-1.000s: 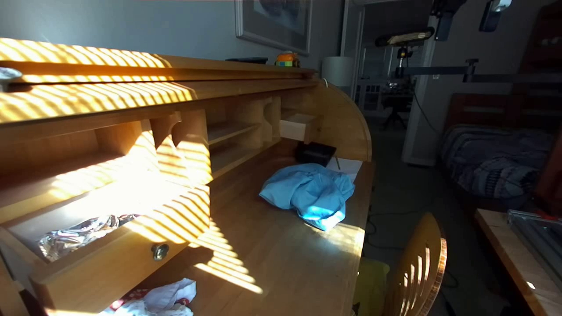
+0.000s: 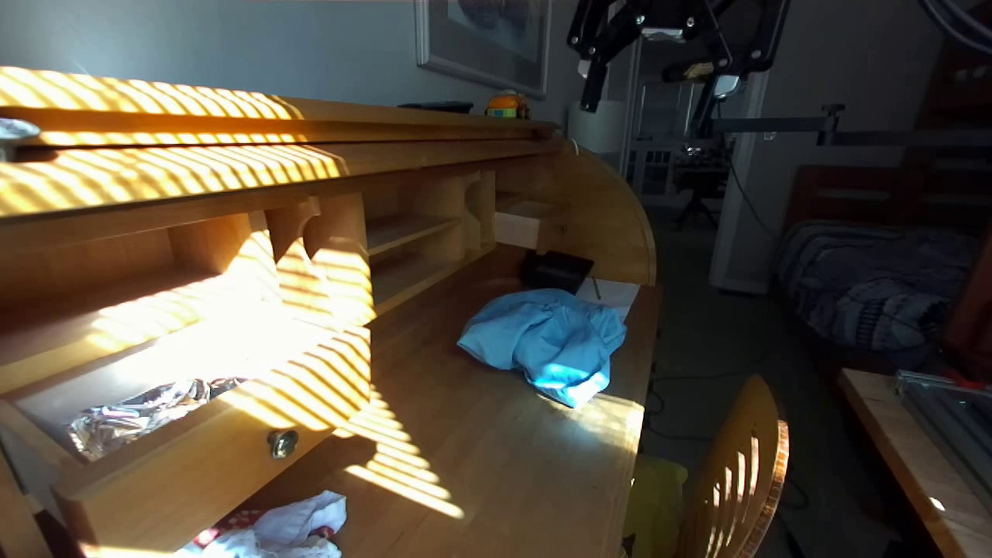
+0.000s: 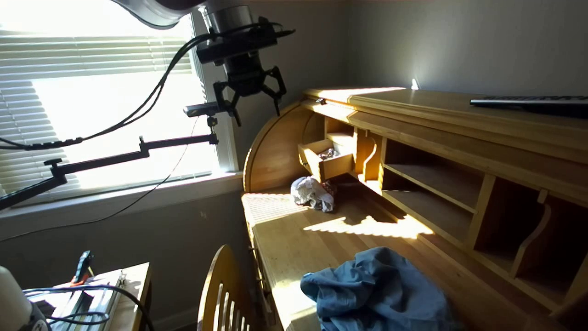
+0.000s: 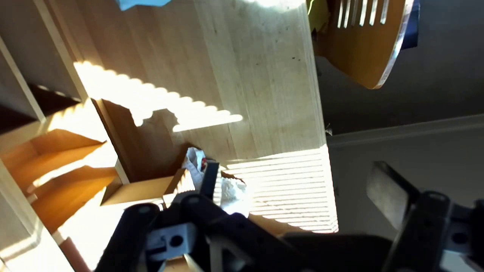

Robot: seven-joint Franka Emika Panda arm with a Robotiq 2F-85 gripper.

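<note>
High above the desk, my gripper (image 2: 645,104) stands open, nothing between its fingers; exterior view 2 shows the same gripper (image 3: 257,115) pointing down in front of the window. A rumpled blue cloth (image 2: 544,336) lies on the desktop toward one end. At the other end is a small drawer (image 2: 218,437), pulled out, with shiny crinkled wrappers (image 2: 144,414) inside. Just below that drawer rests a bunched white and red cloth (image 3: 312,193). In the wrist view one finger (image 4: 209,181) overlaps this white cloth (image 4: 194,163), with the desk well below.
Cubbyholes (image 3: 430,182) line the back of the desk. A black object (image 2: 556,270) and white paper (image 2: 609,294) lie beyond the blue cloth. A wooden chair (image 2: 739,474) stands at the front edge. The desktop between the two cloths is bare.
In exterior view 1 my gripper has come left and lower, from the upper right edge toward the desk. Desk, drawer and cloths look the same.
</note>
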